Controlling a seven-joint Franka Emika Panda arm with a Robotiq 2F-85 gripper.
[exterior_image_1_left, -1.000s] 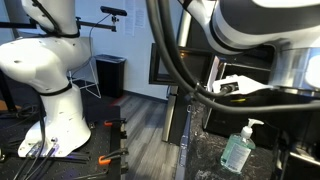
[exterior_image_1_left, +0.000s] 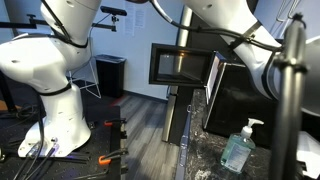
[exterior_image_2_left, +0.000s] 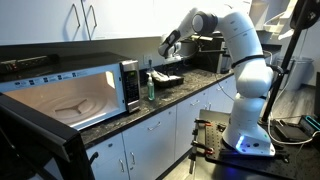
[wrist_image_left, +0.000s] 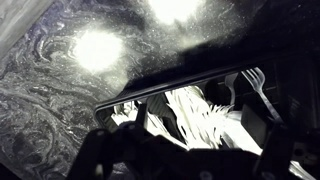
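My gripper stands open in the wrist view, its dark fingers spread over a black tray (wrist_image_left: 165, 88). Inside that tray lie white utensils (wrist_image_left: 190, 110), overlapping in a pile, and a fork (wrist_image_left: 262, 90) with its tines toward the far rim. Shadow and the fingers cover much of the near side. Whether anything touches the fingers is hard to judge in this dim view. Exterior view 1 shows the arm (exterior_image_1_left: 235, 35) crossing the top, with the fingertips out of sight.
A pump bottle (exterior_image_1_left: 238, 148) of pale green liquid stands on the dark counter (exterior_image_1_left: 208, 160). The open microwave (exterior_image_2_left: 75, 105) is nearest the camera in exterior view 2. Speckled countertop (wrist_image_left: 60, 95) lies bare beyond the tray.
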